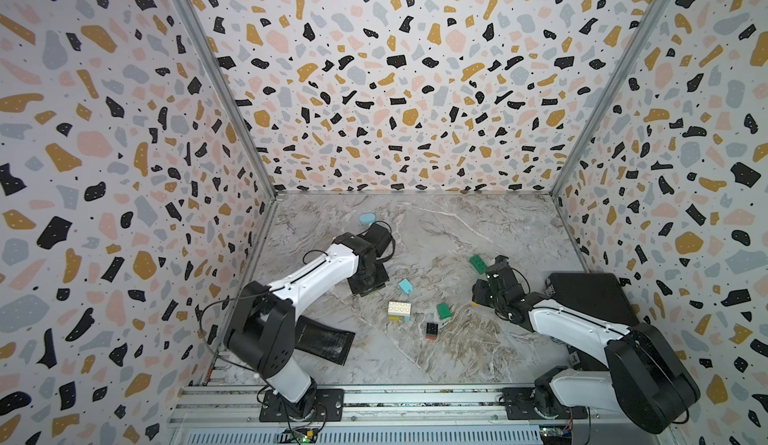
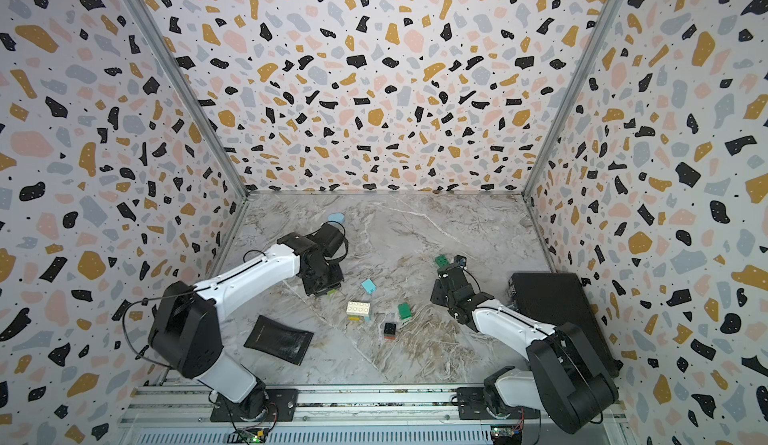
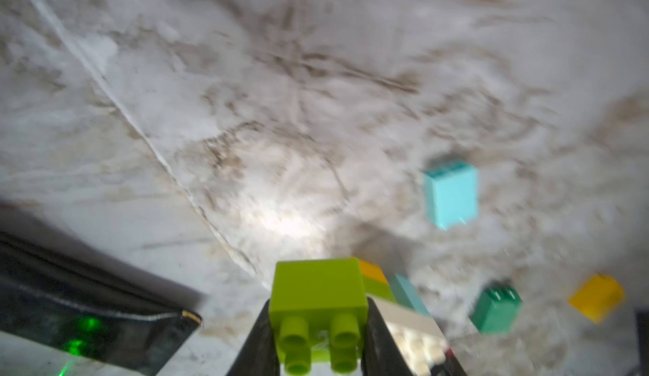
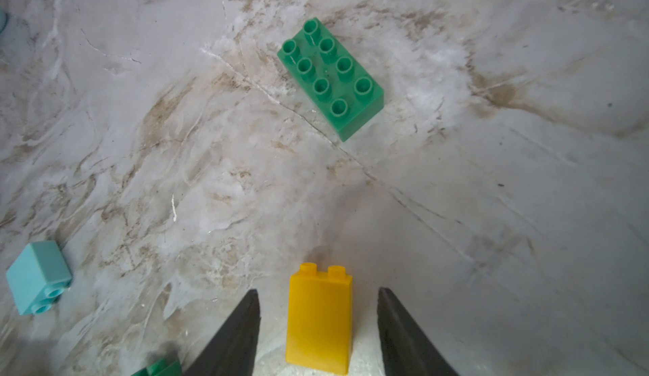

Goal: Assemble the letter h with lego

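Observation:
My left gripper is shut on a lime green brick [image 3: 319, 284], studs toward the wrist camera. Below and beyond it in the left wrist view stands a small stack with a cream brick [image 3: 411, 328] over an orange-yellow, a green and a teal part; the lower layers are partly hidden. My right gripper is part open, its fingers on either side of a yellow brick [image 4: 319, 325] with a visible gap at each side. A green eight-stud brick [image 4: 328, 71] lies beyond it. Loose teal [image 1: 405, 286] and green [image 1: 444, 310] bricks lie between the arms.
A black brick on a reddish one [image 1: 432, 329] sits right of the stack. A light blue piece [image 1: 367, 218] lies at the back left. A black flat object [image 1: 324, 341] is at front left, a large black box [image 1: 592, 299] at right. The back middle is clear.

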